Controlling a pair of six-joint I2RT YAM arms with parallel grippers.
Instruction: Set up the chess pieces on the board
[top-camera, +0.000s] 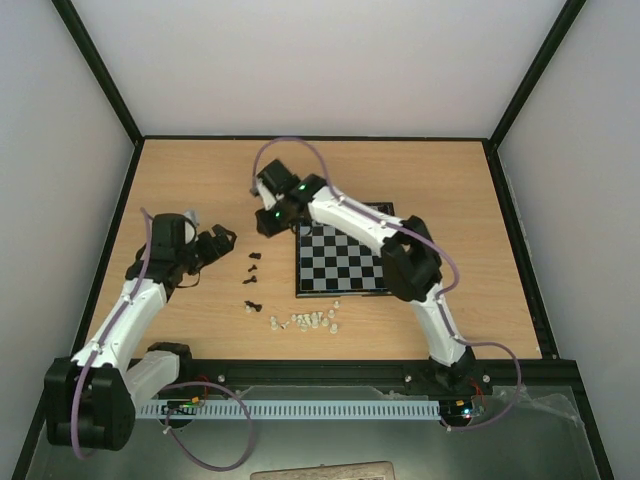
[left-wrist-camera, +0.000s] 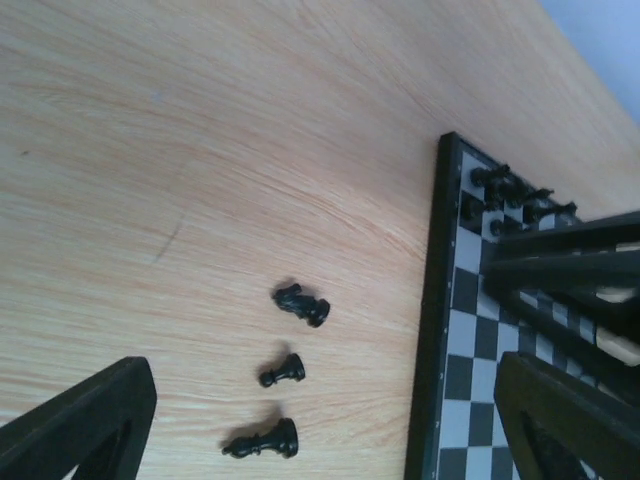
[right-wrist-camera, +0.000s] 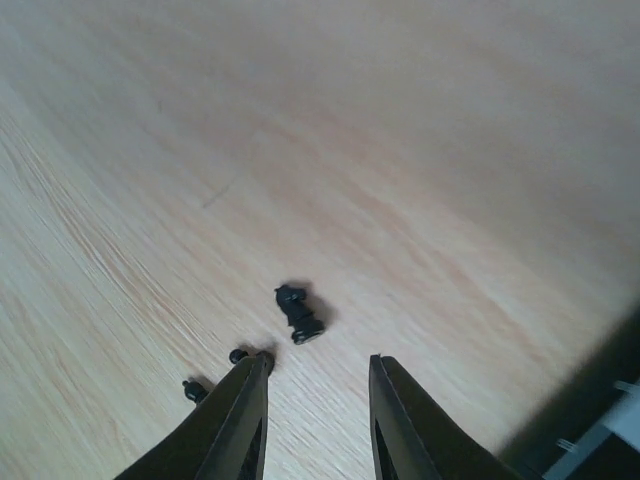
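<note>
The chessboard (top-camera: 340, 262) lies at the middle of the table, and several black pieces (left-wrist-camera: 515, 190) stand along its far edge in the left wrist view. Left of the board, black pieces lie on their sides: a knight-like one (right-wrist-camera: 298, 312), a small pawn (left-wrist-camera: 283, 370) and a taller piece (left-wrist-camera: 262, 440). Over the board's far-left corner, my right gripper is parted with nothing between its fingers; the knight-like piece lies beyond its tips. My left gripper stands open and empty over the table left of these pieces.
Several white pieces (top-camera: 315, 320) cluster on the wood in front of the board. The right arm (top-camera: 370, 225) crosses above the board's far part. Bare table (top-camera: 200, 165) shows at the far left and on the right.
</note>
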